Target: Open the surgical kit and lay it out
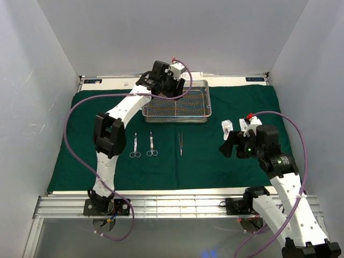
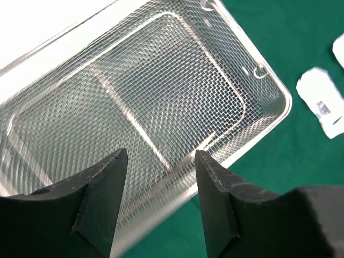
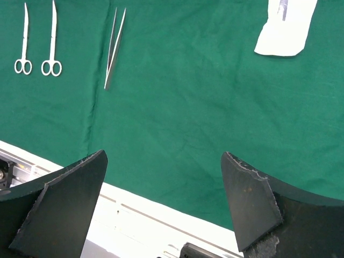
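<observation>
An empty-looking wire mesh basket [image 1: 177, 119] stands at the back middle of the green cloth. Over it hovers my left gripper, fingers apart, with nothing between them but a view of the mesh. Two pairs of scissors [image 1: 135, 145] [image 1: 151, 144] lie side by side in front of the basket, and tweezers [image 1: 180, 144] rest to their right. Farther right are two white packets, one packet [image 1: 227, 129] in full view and the other packet [image 1: 243, 124] partly behind the right arm. My right gripper stands open above bare cloth, empty.
The green cloth [image 1: 204, 172] is clear at the front middle and far left. A printed paper strip [image 1: 194, 74] lies behind the basket, partly covered by the left arm. Purple hoses [image 1: 72, 145] loop from both arms.
</observation>
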